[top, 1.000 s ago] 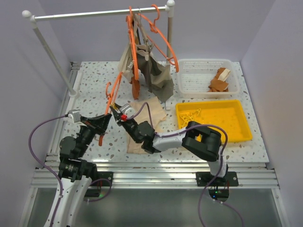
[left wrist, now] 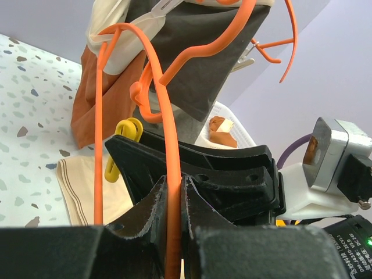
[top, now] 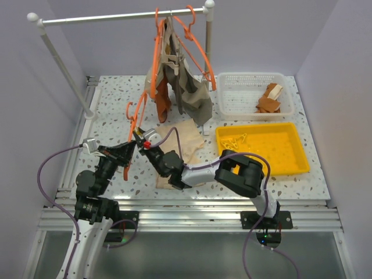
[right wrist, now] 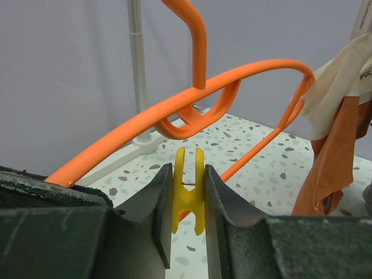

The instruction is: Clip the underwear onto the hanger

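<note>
My left gripper is shut on an orange hanger (left wrist: 168,125), which stands upright at the left of the table in the top view. My right gripper holds a small yellow clip (right wrist: 197,215) between its fingertips, just below the hanger's bar and hook loop, beside my left gripper. The clip also shows in the left wrist view, left of the hanger's gripped bar. Beige fabric (top: 180,131) lies flat on the table beneath my right arm.
Hangers with grey and brown garments (top: 195,99) hang from a white rail (top: 116,17). A white bin (top: 238,93) with brown cloth stands at back right; a yellow bin (top: 273,151) with yellow clips stands at right.
Both grippers and the held hanger have shifted slightly left. The hanging hangers and garments have swung a little to the left.
</note>
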